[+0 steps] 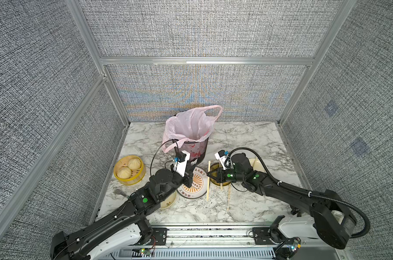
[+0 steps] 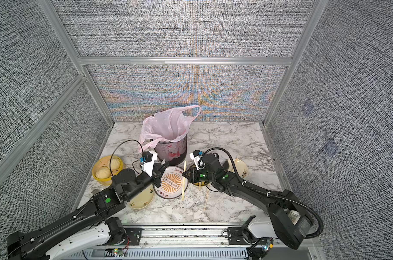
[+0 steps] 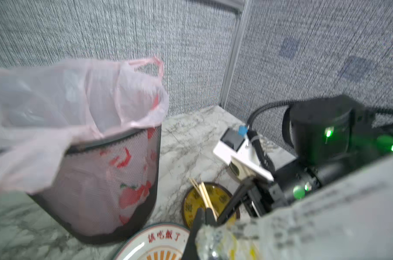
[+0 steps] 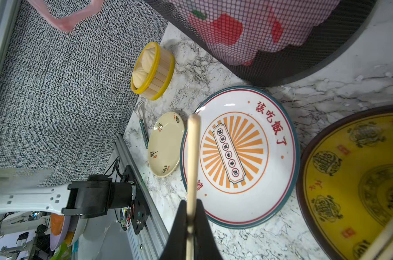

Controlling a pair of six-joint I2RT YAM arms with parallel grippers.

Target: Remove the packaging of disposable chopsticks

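A pale wooden pair of chopsticks is held upright-looking between the fingers of my right gripper, which is shut on it above the table beside the round white plate. In the left wrist view, a blurred whitish film wrapper with lines of print fills the lower right. Its crumpled, clear end lies at the tips of my left gripper, which is shut on it. In the top left view this gripper is over the left part of the plate, near the bin, and the wrapper is hard to make out.
A pink bag lines the bin. More thin sticks lie on the table and across the yellow plate. A steamer of buns, a fork and a cream plate are at the left.
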